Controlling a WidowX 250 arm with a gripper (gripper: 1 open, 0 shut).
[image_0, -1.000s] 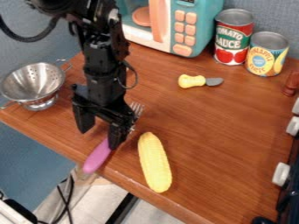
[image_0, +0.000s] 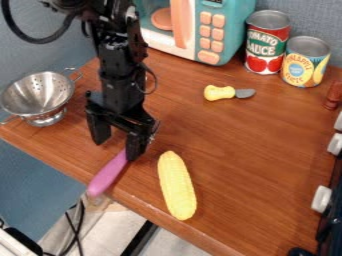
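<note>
The black gripper (image_0: 120, 136) hangs over the left part of the wooden table, its fingers pointing down above a pink-handled utensil (image_0: 107, 175) that lies near the front edge, its far end hidden by the gripper. Whether the gripper is open or holds anything is hard to tell. A corn cob (image_0: 177, 185) lies to the right of it.
A metal colander (image_0: 38, 95) stands at the left edge. A toy microwave (image_0: 214, 30), a tomato sauce can (image_0: 266, 45), another can (image_0: 305, 65) and a small yellow-handled knife (image_0: 222, 93) are at the back. The table's centre-right (image_0: 261, 150) is clear.
The gripper has risen slightly from lower over the pink utensil, whose metal end showed beside the fingers earlier. The other objects look unmoved.
</note>
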